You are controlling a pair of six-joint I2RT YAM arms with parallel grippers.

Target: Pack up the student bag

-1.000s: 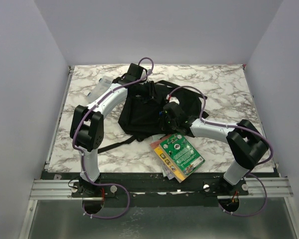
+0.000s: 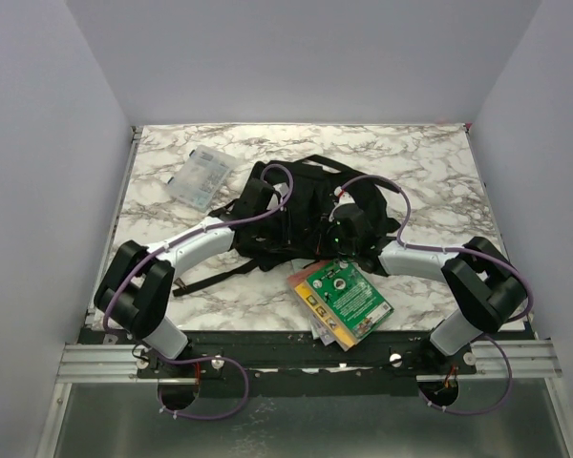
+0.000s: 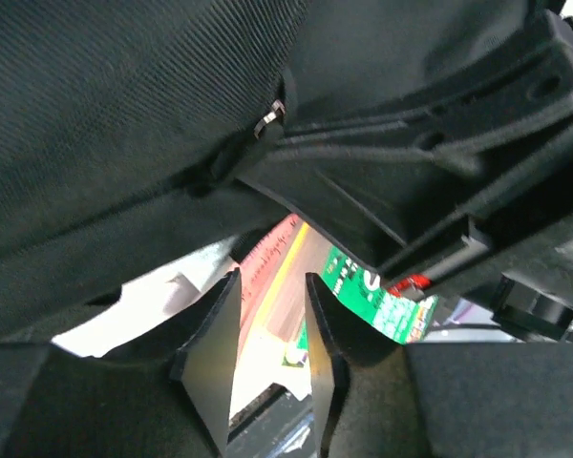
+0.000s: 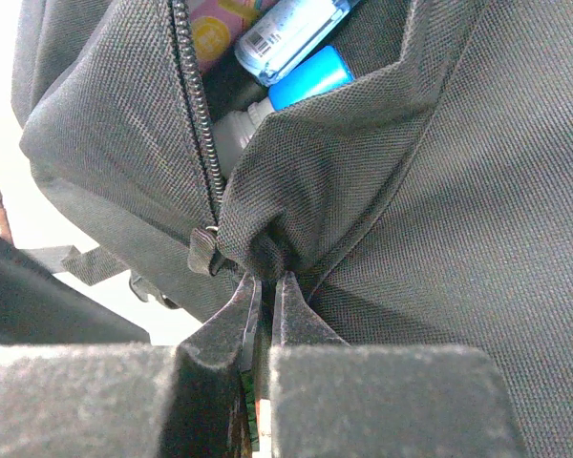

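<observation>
The black bag (image 2: 267, 212) lies open in the middle of the table. In the right wrist view, a bottle with a blue cap (image 4: 310, 78), a clear blue-labelled item (image 4: 288, 40) and a pink patterned item (image 4: 227, 27) sit inside it. My right gripper is shut, with the bag's folded edge (image 4: 267, 215) gathered at its fingertips beside the zipper. My left gripper hangs close to the bag's front side, fingers part open and nothing between them. Beyond its fingers, a zipper pull (image 3: 270, 116) shows on the bag fabric.
Green and yellow books (image 2: 349, 301) lie in front of the bag, overlapping the table's front edge. A clear flat case (image 2: 201, 176) is at the back left. A black strap (image 2: 215, 280) stretches left. The marble table (image 2: 439, 172) is bare at right.
My left arm has come forward and down, from over the bag's back left to its front middle, close to the right gripper. The right gripper has shifted only slightly.
</observation>
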